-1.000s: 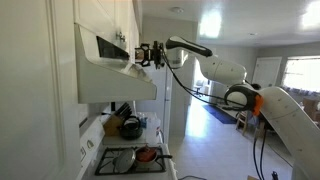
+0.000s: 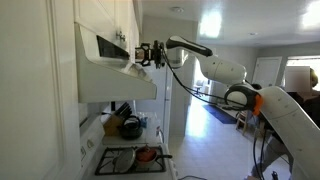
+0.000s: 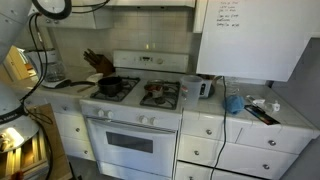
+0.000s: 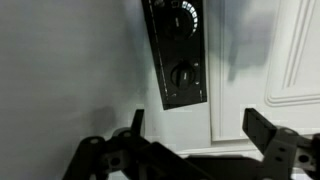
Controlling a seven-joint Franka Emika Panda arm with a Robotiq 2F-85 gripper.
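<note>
High up in exterior view 1, my gripper (image 2: 152, 54) is level with the front of a built-in microwave-like appliance (image 2: 111, 50) with a dark window. In the wrist view, its two dark fingers stand wide apart at the lower edge, and nothing shows between my gripper's (image 4: 195, 122) tips. Beyond them is a black control panel (image 4: 181, 55). It carries a dial with white marks (image 4: 180, 20) and a smaller black knob (image 4: 182, 74). The fingertips appear apart from the panel. Only part of the arm (image 3: 140, 9) shows at the top of exterior view 2, with the gripper out of sight.
Below, a white stove (image 3: 135, 137) holds a black pot (image 3: 119, 87) and a reddish pan (image 3: 158, 98). A toaster (image 3: 198, 86) and a blue item (image 3: 234, 104) sit on the right counter. White cabinet doors (image 4: 272, 75) adjoin the panel. Someone (image 2: 311, 105) is at the right edge.
My arm and gripper look still. The person at the right edge of exterior view 1 has changed position, with more dark clothing showing behind the arm.
</note>
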